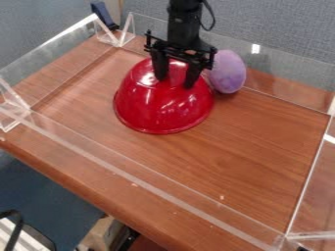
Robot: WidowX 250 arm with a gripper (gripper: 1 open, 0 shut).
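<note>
A glossy red bowl (157,106) sits upside down on the wooden board, toward the back middle. My black gripper (177,69) is over its top, fingers reaching down to the dome; whether they hold anything I cannot tell. A purple oval object (229,72) sits just behind the bowl to the right, partly beside the arm.
Clear low walls border the wooden board (210,176), with the back wall close behind the purple object. The front and right of the board are bare. Black and beige items lie outside it at the lower left.
</note>
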